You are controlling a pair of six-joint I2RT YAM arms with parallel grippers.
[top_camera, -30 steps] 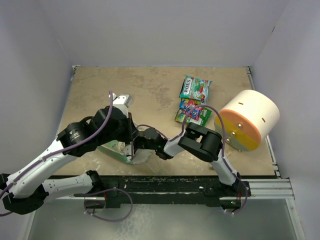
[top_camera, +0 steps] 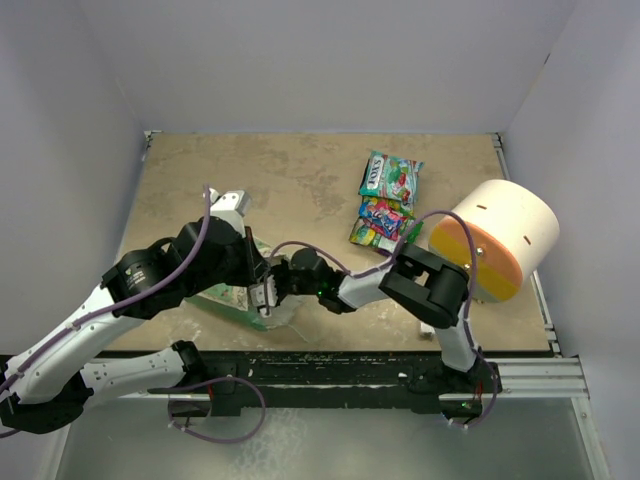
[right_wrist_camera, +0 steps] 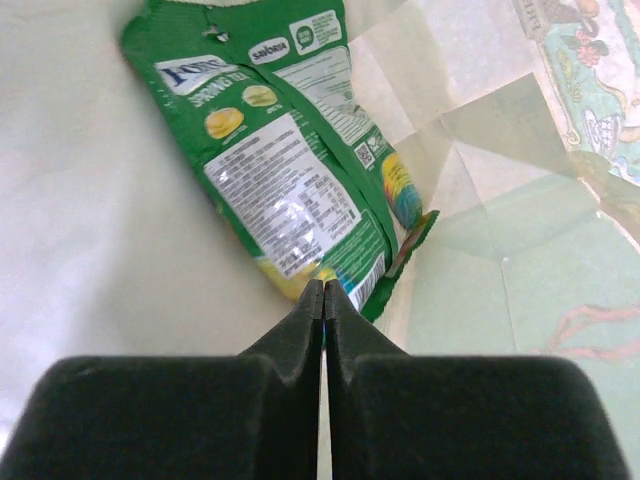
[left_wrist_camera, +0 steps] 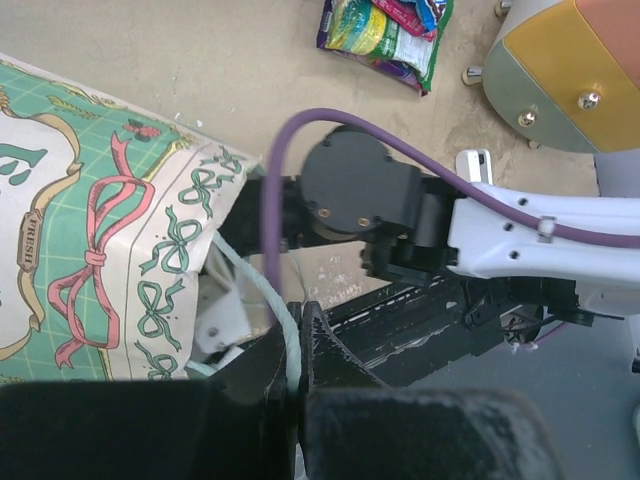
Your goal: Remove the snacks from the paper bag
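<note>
The green paper bag (left_wrist_camera: 90, 220) with ribbon print lies on its side at lower left of the table, mostly under the arms. My left gripper is shut at the bag's mouth, by a pale cord handle (left_wrist_camera: 255, 280). My right gripper is shut inside the bag, its tips at the lower edge of a green snack packet (right_wrist_camera: 280, 190); nothing clearly shows between them. The right arm hides part of the bag opening in the left wrist view.
A pile of snack packets (top_camera: 390, 185) lies at centre right. A cylindrical box (top_camera: 500, 230) with a coloured end is at the far right. The back left of the table is clear.
The right arm has shifted slightly to the right and its cable has moved. The left arm has moved slightly left since a second ago.
</note>
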